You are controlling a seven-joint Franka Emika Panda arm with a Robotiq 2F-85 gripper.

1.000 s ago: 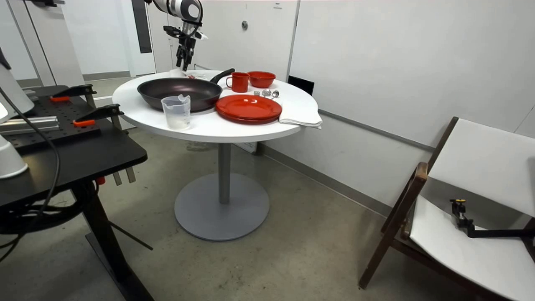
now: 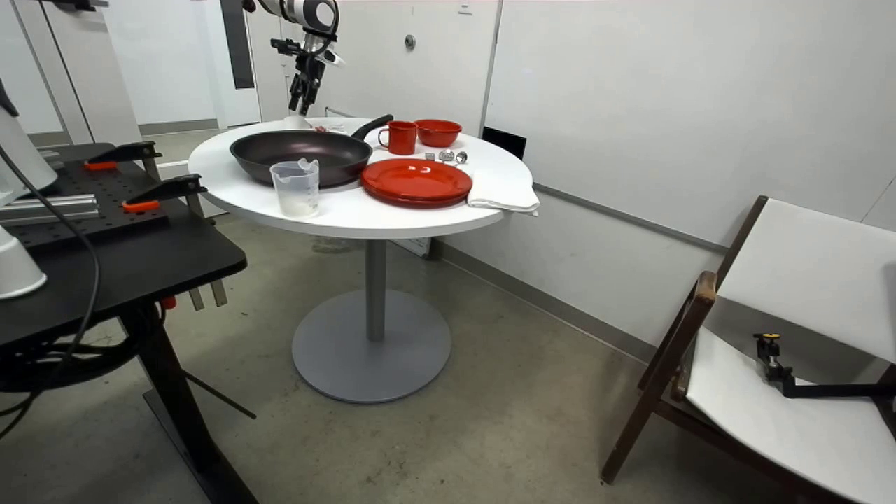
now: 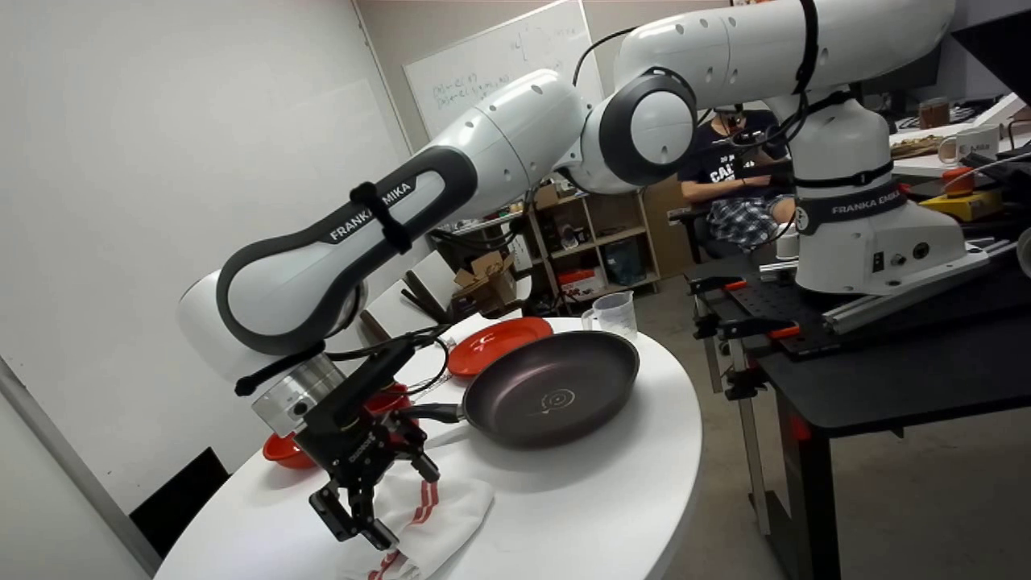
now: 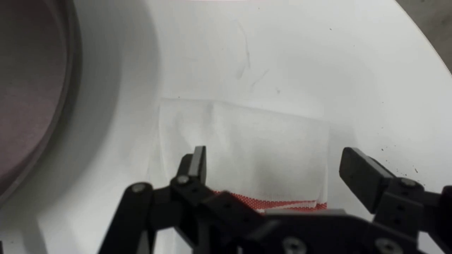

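Note:
A white cloth with red stripes [image 3: 445, 517] lies folded on the round white table [image 3: 619, 483]. My gripper [image 3: 401, 501] hangs above it, pointing down. In the wrist view the two black fingers [image 4: 198, 163] are far apart, so the gripper is open. The cloth's plain white part [image 4: 250, 144] shows between and beyond them, and the gripper body covers much of its striped part. Whether any fingertip touches the cloth is unclear.
A dark frying pan [image 3: 551, 387] stands close by, its handle reaching toward the arm. Red plates [image 2: 417, 180], a red mug [image 2: 401, 137], a red bowl [image 2: 438, 131], a clear measuring cup [image 2: 296, 189] and another white cloth [image 2: 504, 193] share the table.
My gripper has shifted slightly to the left in exterior view 1. The objects on the table look the same.

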